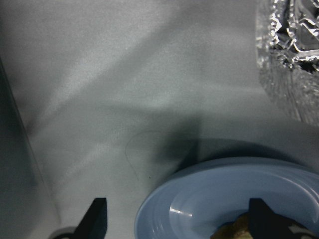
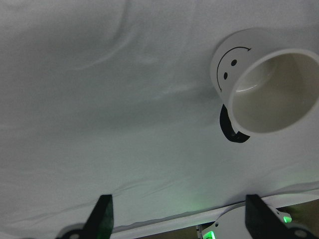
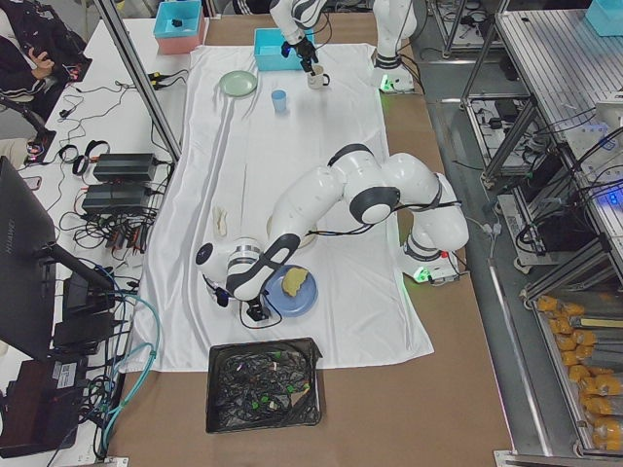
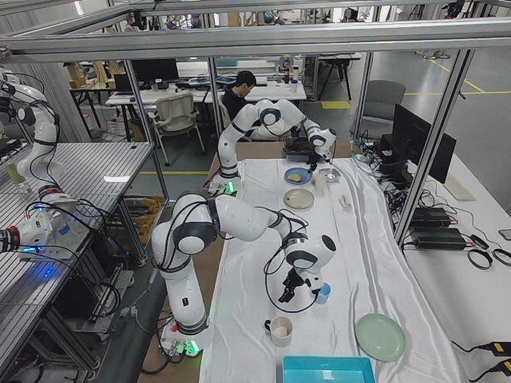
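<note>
My left gripper hangs open over the left edge of the blue plate [image 1: 174, 209], which holds a yellowish-brown item [image 3: 292, 282]. A crumpled foil-covered item [image 1: 294, 59] lies beside the plate, partly hidden by the arm in the camera left view. My right gripper is open above the white cloth near a white mug [image 2: 269, 89] with a smiley face and dark handle; nothing shows between its fingers.
A turquoise bin [image 4: 327, 369], green plate [image 4: 380, 337], blue cup [image 4: 322, 294] and beige plate [image 4: 299, 198] share the cloth [image 4: 255, 319]. A black tray [image 3: 263, 409] stands beyond the cloth by the left arm.
</note>
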